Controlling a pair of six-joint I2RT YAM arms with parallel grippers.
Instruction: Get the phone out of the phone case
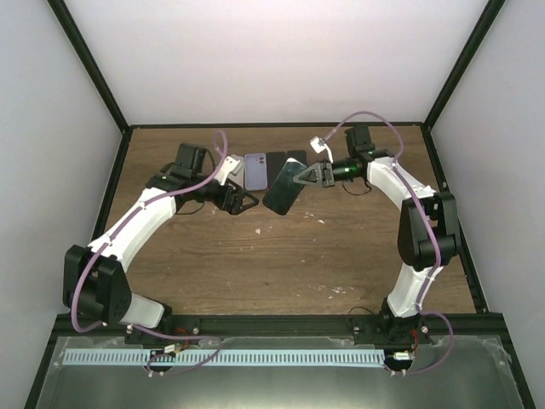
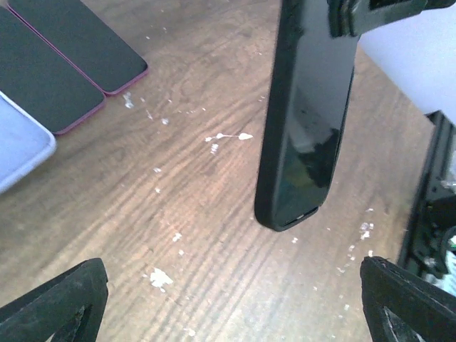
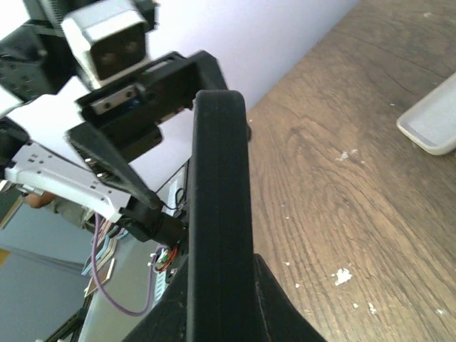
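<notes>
A dark phone (image 1: 284, 187) hangs tilted above the table, with my right gripper (image 1: 305, 176) shut on its upper end. In the left wrist view the phone (image 2: 303, 135) shows a glossy face and a thick black side; whether that side is a case, I cannot tell. From the right wrist view the phone (image 3: 221, 214) appears edge-on, pinched between dark fingers. Just left of the phone's lower end, my left gripper (image 1: 249, 203) stands open and apart from it. Its fingers (image 2: 60, 306) have only table between them.
Along the back lie a lavender case-like item (image 1: 255, 171), a pale one partly hidden by the left arm, and dark flat rectangles (image 2: 107, 46) with reddish edges. The front and middle of the wooden table (image 1: 281, 273) are clear.
</notes>
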